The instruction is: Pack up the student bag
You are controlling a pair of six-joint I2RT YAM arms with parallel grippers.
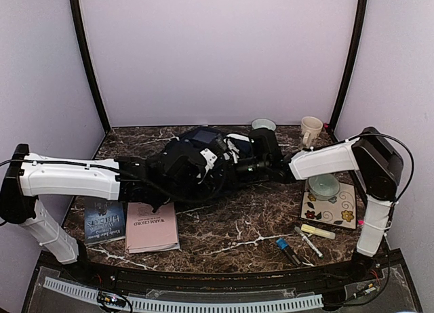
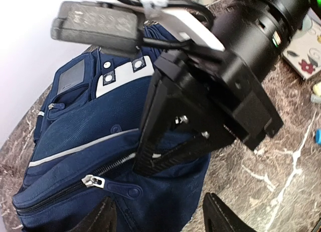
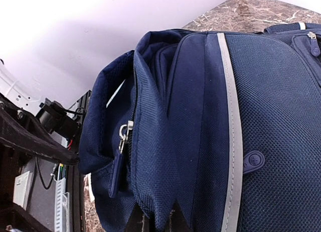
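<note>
The navy backpack point(image 2: 85, 121) lies on the table, largely covered by both arms in the top view. My right gripper is shut on a fold of its fabric beside the zip opening. In the left wrist view, my left gripper stands open over the bag's near edge, the zipper pull point(image 2: 120, 187) lying ahead of its fingers; nothing is gripped there. That pull also hangs from its slider in the right wrist view. At the front left lie a blue book point(image 1: 105, 223) and a pink book point(image 1: 151, 228).
Toward the front right are a blue-capped marker point(image 1: 288, 252), a white marker point(image 1: 309, 242) and a yellow highlighter point(image 1: 318, 232). A bowl point(image 1: 324, 185) sits on a flowered board point(image 1: 339, 208). Behind are a mug point(image 1: 311, 129) and another bowl point(image 1: 263, 124). The front middle is clear.
</note>
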